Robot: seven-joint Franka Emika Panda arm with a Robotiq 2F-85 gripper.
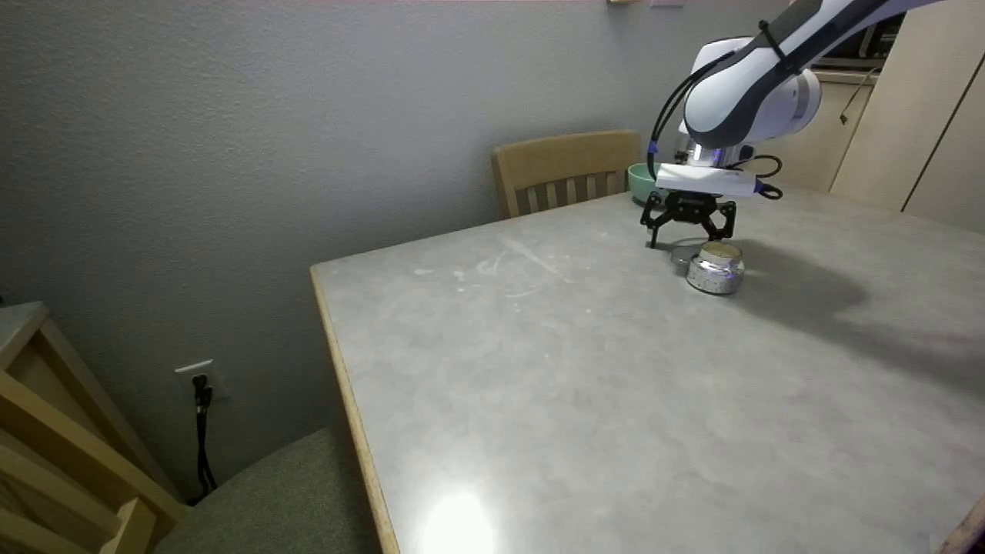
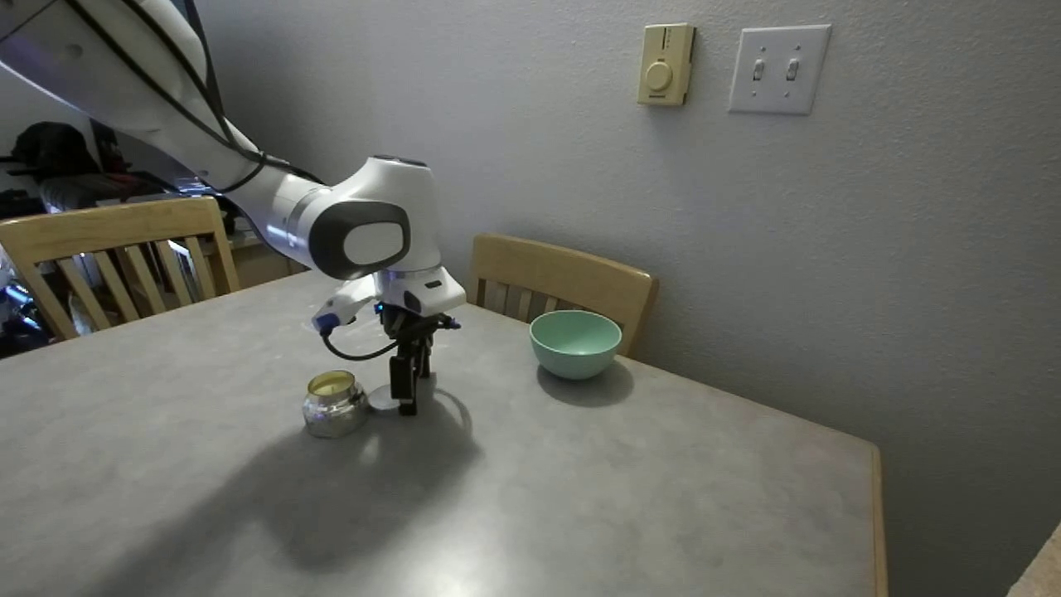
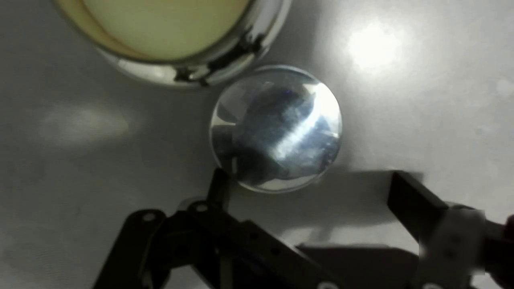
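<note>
My gripper stands open close above the table, its black fingers spread wide and nothing between them. Just ahead of the fingertips in the wrist view lies a round, shiny silver lid (image 3: pixel 284 135), flat on the table; the left fingertip appears near its lower left edge. Beside the lid is a silver candle jar (image 3: pixel 192 70), upright and without a cover, with pale yellow wax inside. The exterior views show the jar (image 1: pixel 716 271) close to the gripper (image 1: pixel 688 241). In the second exterior view the jar (image 2: pixel 335 410) is left of the fingers.
A green bowl (image 2: pixel 576 343) sits near the table's wall-side edge, apart from the gripper. Wooden chairs (image 2: pixel 557 279) stand against the table. Much of the grey tabletop (image 1: pixel 572 397) is bare.
</note>
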